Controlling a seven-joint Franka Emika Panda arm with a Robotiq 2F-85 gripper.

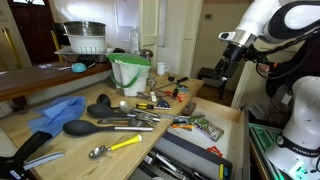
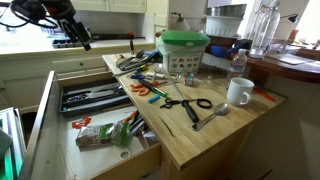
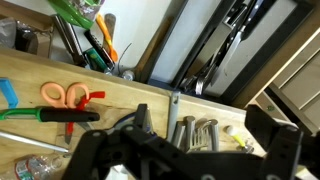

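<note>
High over the open drawer (image 1: 233, 126) hangs my gripper (image 1: 223, 72), open and apart from everything below. In the wrist view its dark fingers frame the lower part of the picture, with nothing held between them. Loose in the drawer lies a green and clear packet (image 2: 103, 134); beyond a divider is a dark tray (image 2: 92, 98) with long utensils. On the wooden counter (image 2: 205, 145) rest black-handled scissors (image 2: 190, 103), a green-handled knife (image 3: 68, 115), orange-handled scissors (image 3: 65, 95) and a metal spoon (image 2: 210, 117).
A white bucket with a green rim (image 1: 131, 74) stands on the counter. Nearby are a white mug (image 2: 239, 92) and a clear bottle (image 2: 238, 64). Black ladles and spoons, a yellow-handled spoon (image 1: 114, 147) and a blue cloth (image 1: 58, 114) crowd the other end.
</note>
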